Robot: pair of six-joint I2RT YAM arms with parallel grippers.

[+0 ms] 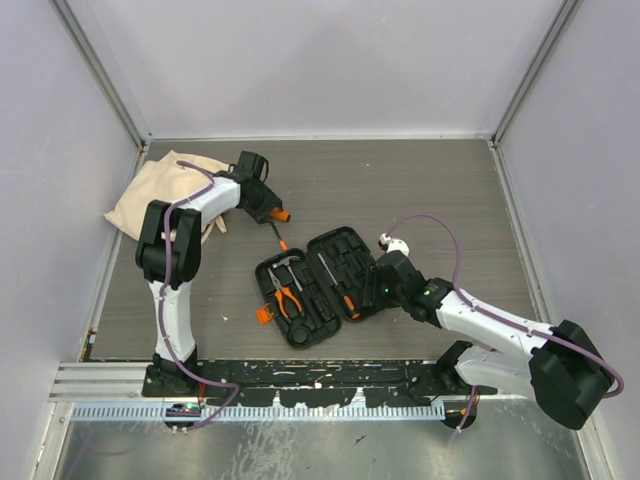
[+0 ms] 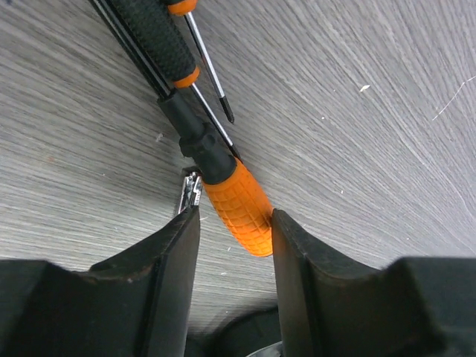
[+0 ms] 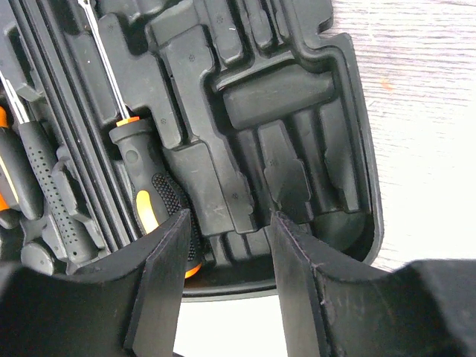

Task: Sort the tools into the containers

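In the left wrist view an orange-handled tool (image 2: 238, 208) with a black neck lies slantwise on the table. My left gripper stands part open around its orange end; the right-hand finger (image 2: 286, 230) seems to touch the handle. Beside it lies a thin screwdriver with a black grip (image 2: 160, 41). My right gripper is part open over the black tool case (image 3: 368, 186), nothing held between its fingers. A black-and-yellow screwdriver (image 3: 141, 167) rests in a slot there, close to the left finger.
Orange pliers (image 1: 286, 300) and other tools sit in the case's left half. A beige cloth bag (image 1: 150, 195) lies at the back left, partly behind the left arm. Near the case is a small orange piece (image 1: 264, 314). The table's back right is clear.
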